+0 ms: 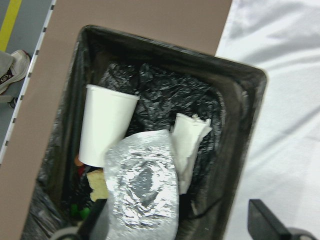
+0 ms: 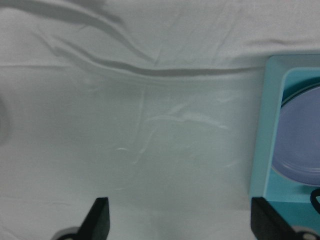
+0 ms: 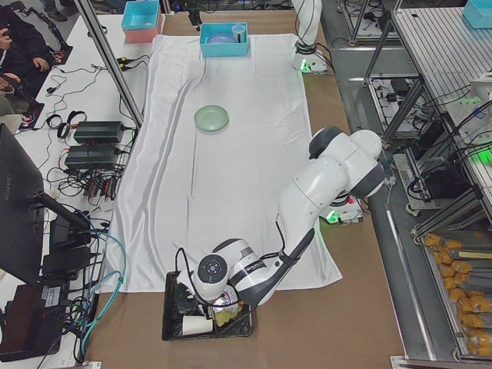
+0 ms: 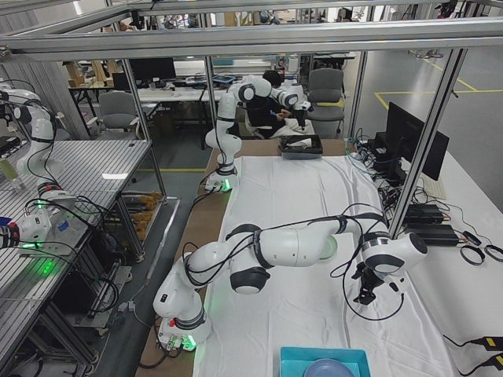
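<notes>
My left gripper hangs low over a black lined bin (image 3: 169, 315) at the near end of the table, fingers apart. In the left wrist view the bin holds a white cup (image 1: 107, 122), crumpled silver foil (image 1: 142, 185), a white tissue (image 1: 190, 135) and yellow bits. My right gripper is open at the far end, above the white cloth beside a blue tub (image 3: 211, 48) that holds a purple plate (image 2: 300, 135) and a cup (image 3: 238, 34).
A green plate (image 3: 211, 117) sits alone mid-table on the cloth (image 3: 231, 177); the rest of the cloth is clear. Monitors and cables line one side, a metal frame surrounds the table.
</notes>
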